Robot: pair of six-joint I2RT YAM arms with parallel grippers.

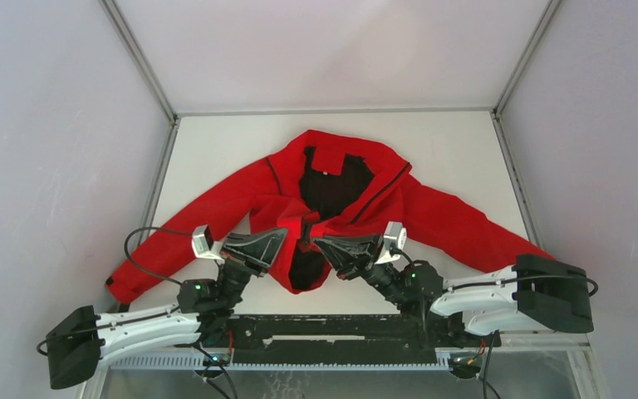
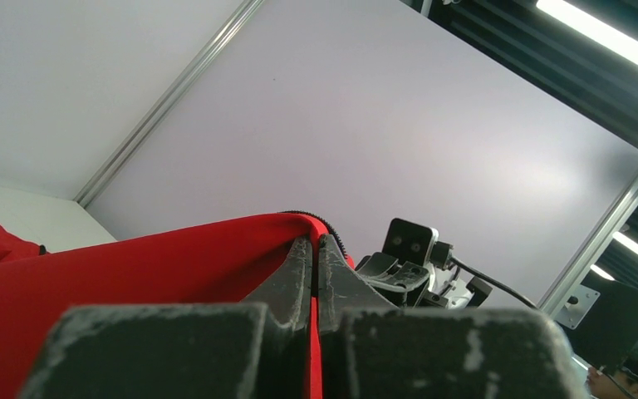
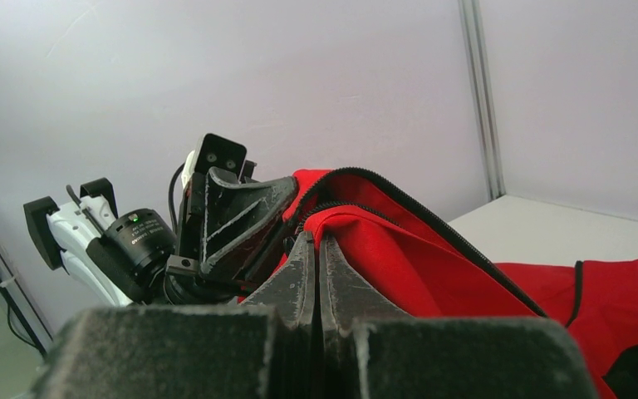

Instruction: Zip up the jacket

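The red jacket [image 1: 357, 158] lies spread on the white table, its front parted over a dark lining. A black zipper edge [image 1: 380, 193] runs down the right front. Both lower front edges rise toward my grippers. My left gripper [image 1: 286, 232] is shut on red cloth; in the left wrist view the raised fabric [image 2: 183, 258] runs into its tips, with black teeth [image 2: 326, 223] just behind. Facing it closely, my right gripper [image 1: 316, 241] is shut at a red fold [image 3: 353, 229], zipper teeth [image 3: 432, 220] arching beyond. A slider or pull cannot be made out.
The sleeves stretch out to both sides, the left cuff [image 1: 116, 287] near the table's front left. White walls [image 1: 341, 58] enclose the table. Bare tabletop [image 1: 457, 158] shows behind the shoulders. The two grippers nearly touch, leaving little room between them.
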